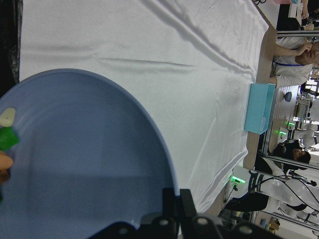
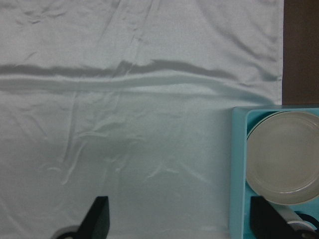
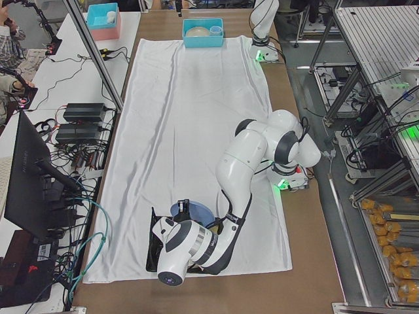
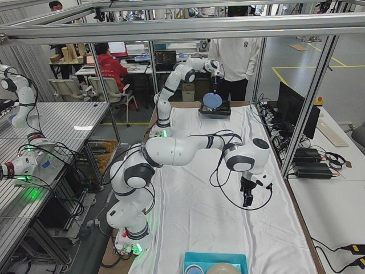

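A blue plate (image 1: 84,149) fills much of the left wrist view, with my left gripper shut on its rim; in the camera right view the plate (image 4: 212,100) is raised at the far end, above a black bin (image 4: 222,112). Small green, tan and cream items show at the plate's left edge in the wrist view. My right gripper stands open over the white cloth, beside a cyan box (image 2: 238,169) holding a pale plate (image 2: 283,154) and a partly hidden cup.
The white cloth (image 3: 177,118) between the bin and the cyan box is clear. A monitor (image 4: 296,114) and cables line one side of the table; metal frame posts stand around.
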